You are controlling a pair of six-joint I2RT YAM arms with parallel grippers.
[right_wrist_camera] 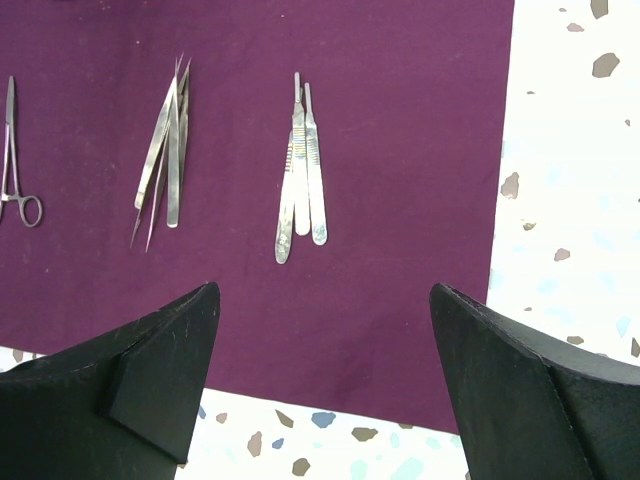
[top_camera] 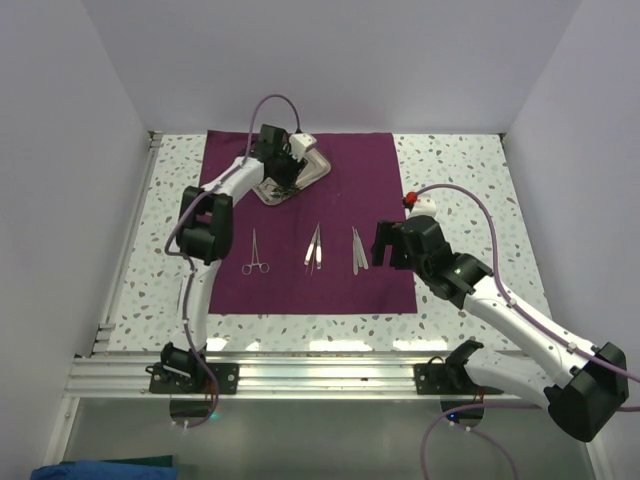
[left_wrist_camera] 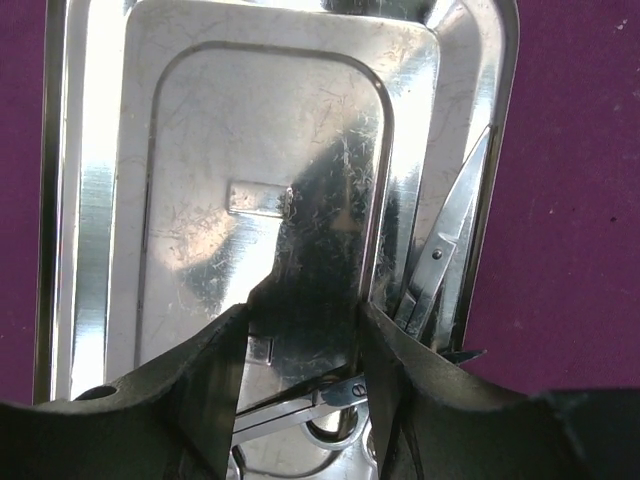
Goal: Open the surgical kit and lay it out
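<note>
My left gripper [top_camera: 288, 178] is over the metal tray [top_camera: 316, 170] at the back of the purple cloth [top_camera: 350, 180]. In the left wrist view its open fingers hang above scissors [left_wrist_camera: 440, 250] lying in the tray [left_wrist_camera: 200, 120]. My right gripper [top_camera: 388, 243] stands open at the cloth's right side. Below it in the right wrist view lie several scalpel handles [right_wrist_camera: 314, 170], several tweezers [right_wrist_camera: 173, 180] and a clamp [right_wrist_camera: 12, 190], laid out on the cloth.
Speckled table [top_camera: 460, 170] borders the cloth. The cloth's right part and front strip are otherwise bare. Walls enclose the back and sides.
</note>
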